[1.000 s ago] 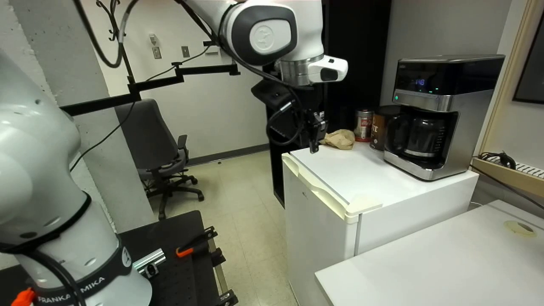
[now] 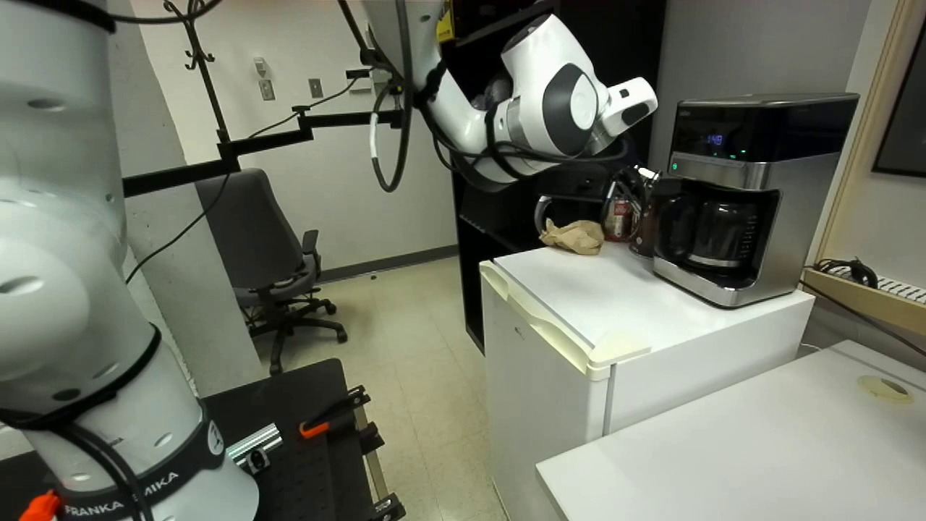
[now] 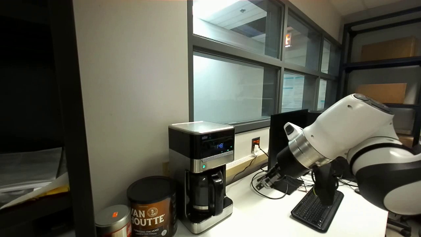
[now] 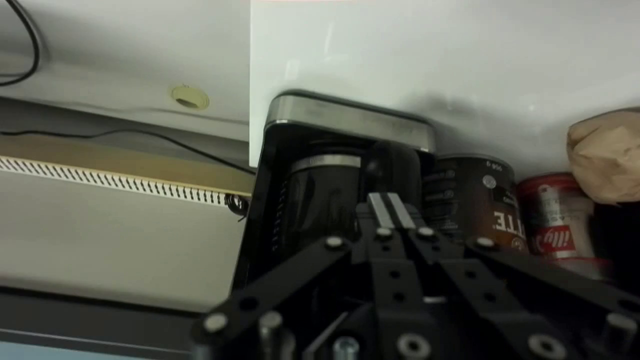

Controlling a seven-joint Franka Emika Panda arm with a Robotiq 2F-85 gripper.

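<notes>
My gripper is shut, with its two silver-tipped fingers side by side and nothing showing between them. Past the fingertips in the wrist view stands the coffee maker (image 4: pixel 354 117), its dark glass carafe (image 4: pixel 321 198) inside and the black handle (image 4: pixel 393 168) facing my way. The second exterior view has the gripper (image 3: pixel 262 182) in the air to the right of the coffee maker (image 3: pixel 201 138), apart from the carafe handle (image 3: pixel 217 193). From the first exterior view, the gripper (image 2: pixel 647 174) hangs just left of the coffee maker (image 2: pixel 799 200), whose display is lit.
A coffee can (image 3: pixel 152 209), a smaller tin (image 3: pixel 112 219) and a crumpled brown bag (image 2: pixel 574 236) stand beside the machine on the white fridge (image 2: pixel 599 286). Its front top is clear. A keyboard (image 3: pixel 317 209) and monitor (image 3: pixel 288 134) occupy the desk in the second exterior view.
The arm has swung right and tilted, bringing the gripper from above the fridge's left front edge up toward the coffee maker. The machine, cans and bag have not moved.
</notes>
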